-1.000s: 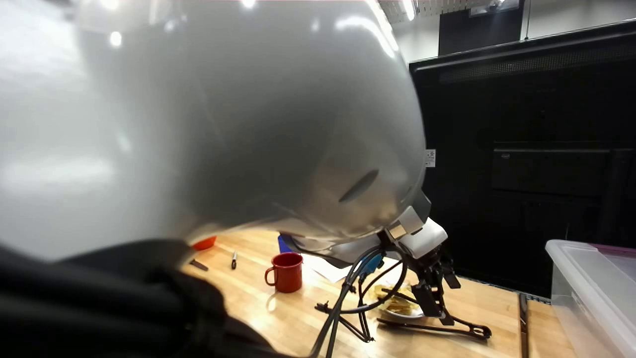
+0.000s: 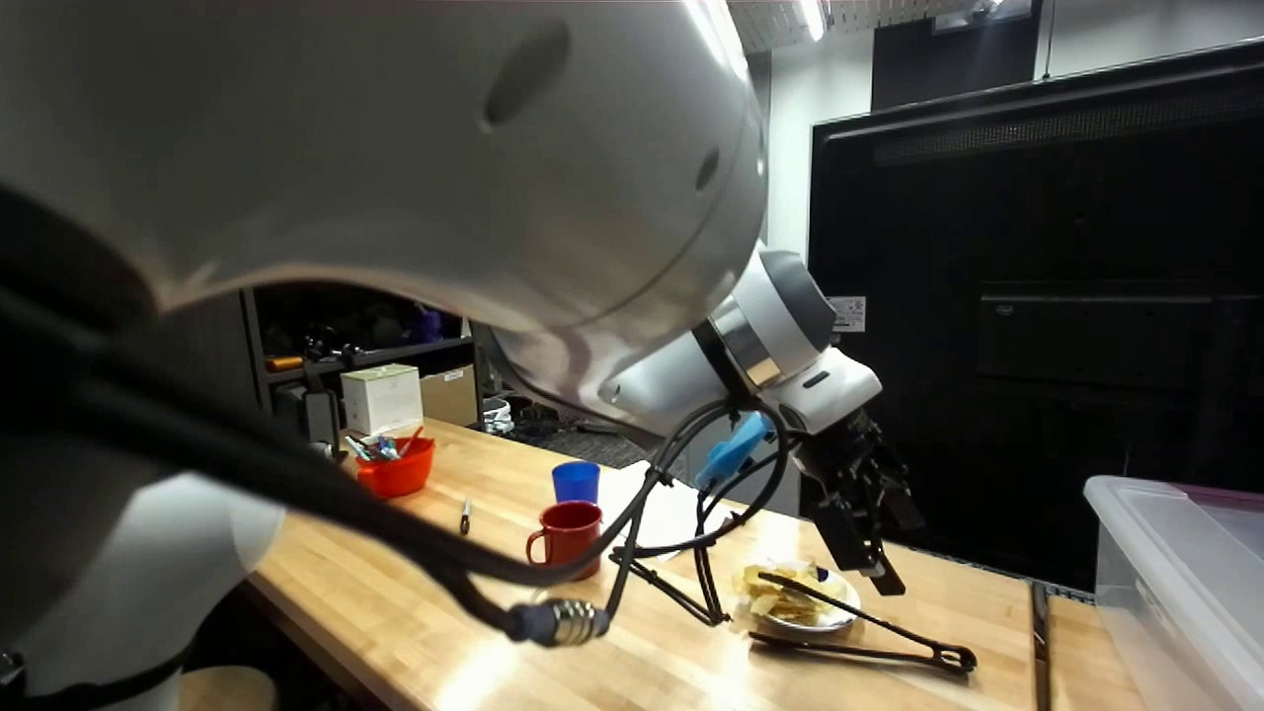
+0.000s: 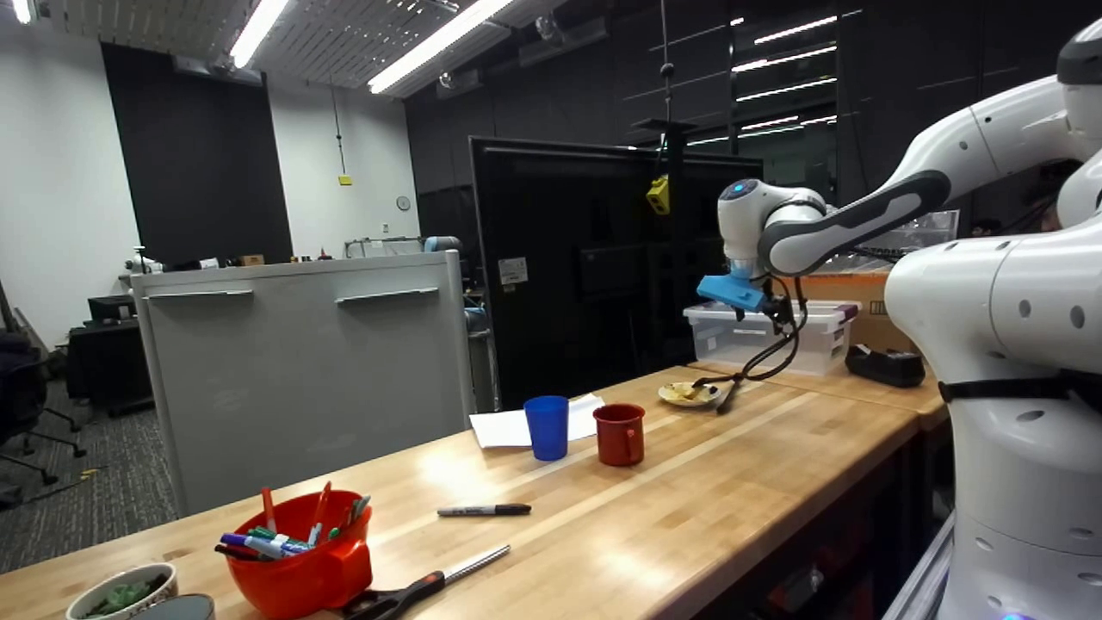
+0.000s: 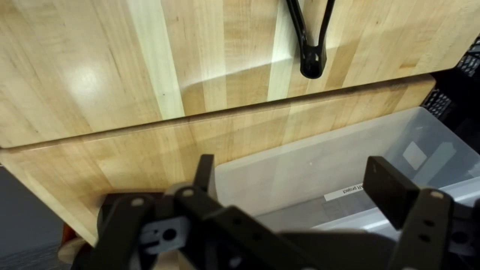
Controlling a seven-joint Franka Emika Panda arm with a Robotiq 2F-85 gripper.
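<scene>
My gripper is open, with nothing between its widely spaced fingers. In exterior view 1 the gripper point(image 2: 891, 557) hangs above the table, near a plate of chips point(image 2: 788, 598). Black tongs point(image 2: 948, 656) lie with one arm across the plate and their hinged end on the wood. The wrist view shows only the hinge end of the tongs point(image 4: 312, 60), at the top and apart from the fingers. A red mug point(image 3: 620, 434) stands beside a blue cup point(image 3: 547, 427) farther along the table.
A clear plastic bin point(image 4: 288, 166) appears beyond a seam in the tabletop. White paper point(image 3: 503, 429) lies behind the cups. A red container of pens point(image 3: 300, 568), a marker point(image 3: 483, 510) and scissors point(image 3: 424, 587) occupy the far end. Bare wood lies in front of the mug.
The gripper has risen away from the tongs and table, still open. The arm has pulled up and back, uncovering the blue cup and red container in exterior view 1. The tongs look unmoved.
</scene>
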